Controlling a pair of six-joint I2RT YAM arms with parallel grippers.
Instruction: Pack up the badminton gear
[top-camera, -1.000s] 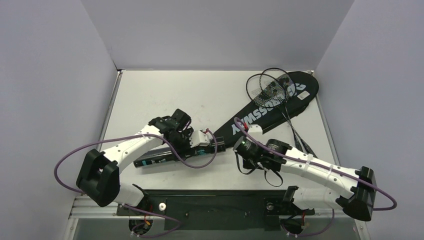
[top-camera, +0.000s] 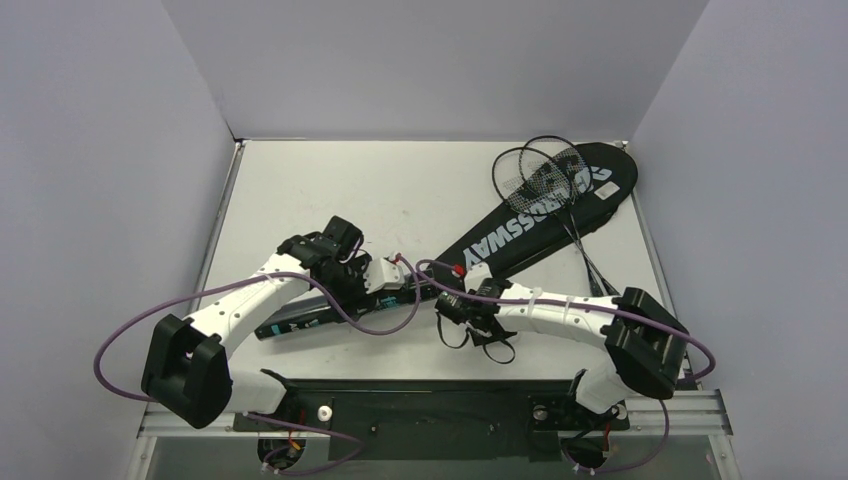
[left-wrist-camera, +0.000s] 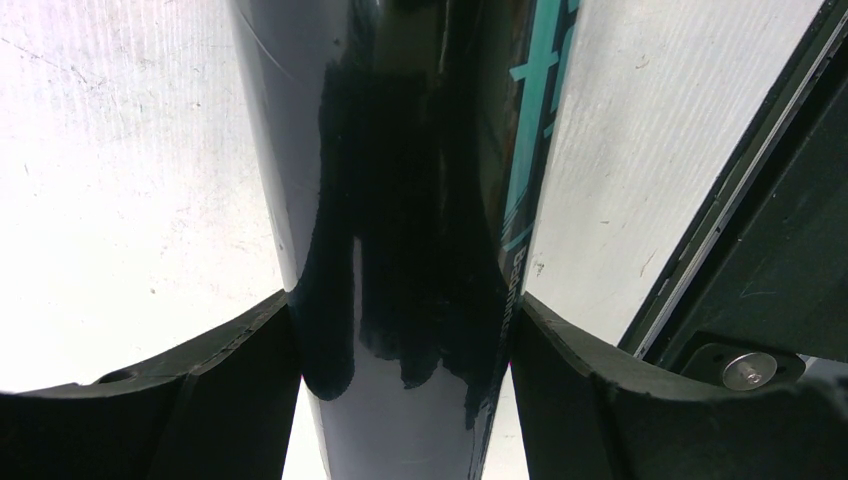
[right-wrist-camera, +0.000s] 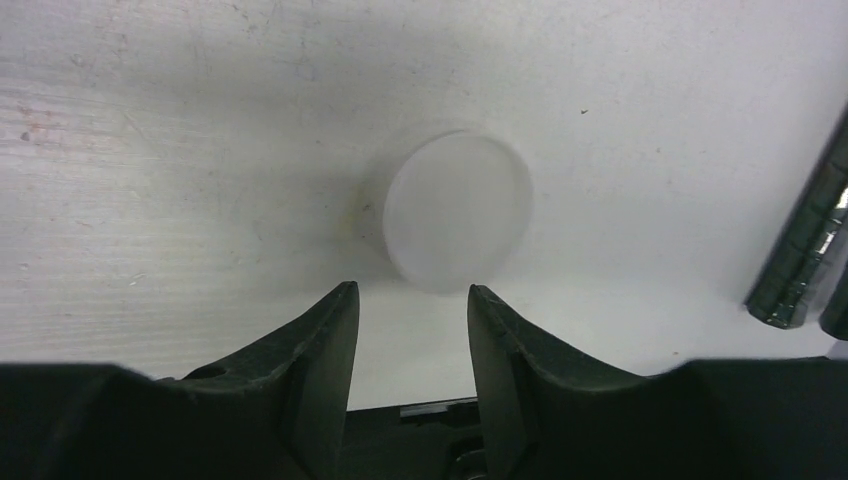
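Note:
A black glossy tube with teal lettering (top-camera: 293, 317) lies slantwise across the left front of the table. In the left wrist view, my left gripper straddles the tube, its fingertips against both sides, shut on it. My right gripper stands open with nothing between its fingers. Ahead of it, a white round lid (right-wrist-camera: 458, 212) rests on the table; from above, the arm hides it. Two rackets (top-camera: 540, 185) lie at the back right, their heads over the black racket bag (top-camera: 510, 228).
Racket handles (right-wrist-camera: 797, 250) lie to the right in the right wrist view. The bag's narrow end reaches close to the tube's right end. The back left of the table (top-camera: 310, 190) is bare. Purple cables run along both arms.
The left arm and the tube have shifted a little to the left. My right arm has swung leftward. Rackets and bag have not moved.

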